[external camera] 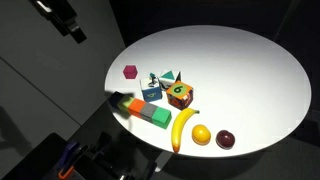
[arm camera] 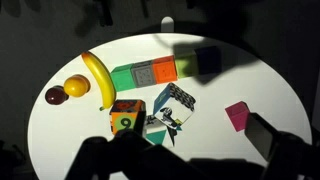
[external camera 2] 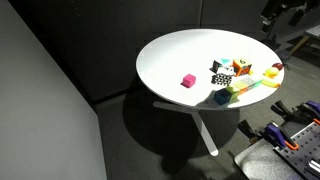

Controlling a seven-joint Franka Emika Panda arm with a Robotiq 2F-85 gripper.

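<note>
My gripper stands open above the round white table, its dark fingers (arm camera: 278, 148) wide apart and nothing between them. In exterior view 1 the gripper (external camera: 76, 35) hangs high at the upper left, clear of everything. A pink cube (arm camera: 238, 116) lies alone on one side. Several coloured blocks form a row, with a green block (arm camera: 122, 78) at one end and a dark block (arm camera: 208, 60) at the other. A yellow banana (arm camera: 99, 78) lies beside the green end. Near the middle are an orange number cube (arm camera: 125, 116) and a patterned blue-and-white box (arm camera: 174, 103).
An orange fruit (external camera: 201, 134) and a dark red fruit (external camera: 226, 140) sit near the table's edge. A teal-and-white piece (arm camera: 158, 131) touches the group in the middle. Much of the white tabletop (external camera: 245, 70) is bare. Dark floor surrounds the table.
</note>
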